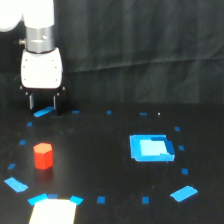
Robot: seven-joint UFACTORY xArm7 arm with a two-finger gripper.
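My gripper hangs at the upper left of the camera view, its dark fingers spread apart with nothing visible between them. Below it in the picture, a red block rests on the black table, clear of the fingers. To the right lies a flat blue square with a paler patch in its middle. Nothing sits on that square.
A cream-coloured object is cut off by the bottom edge, close to the red block. Blue tape pieces, such as a strip at lower right, mark the black table. Between block and square the surface is clear.
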